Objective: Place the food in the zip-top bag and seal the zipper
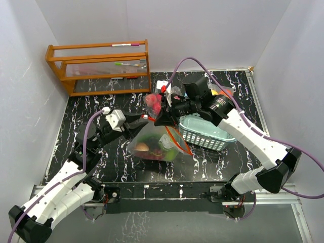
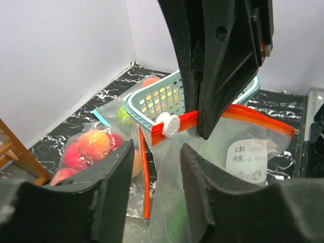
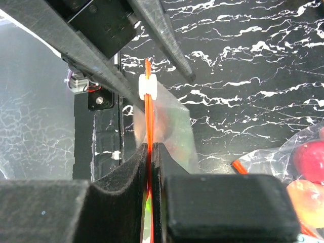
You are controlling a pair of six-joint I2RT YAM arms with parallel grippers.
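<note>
The zip bag [image 1: 154, 144] of food hangs at the middle, its orange zipper [image 2: 243, 112] with a white slider [image 2: 171, 125] along the top. My right gripper is shut on the zipper, below the slider in its wrist view. My left gripper stands part open just short of the slider, with nothing clearly held; in the right wrist view its fingers flank the zipper end.
A teal basket [image 1: 205, 142] is at the right. Other bags of toy food [image 3: 306, 162] lie behind. A wooden rack [image 1: 71, 73] stands at the back left; the counter's left part is mostly clear.
</note>
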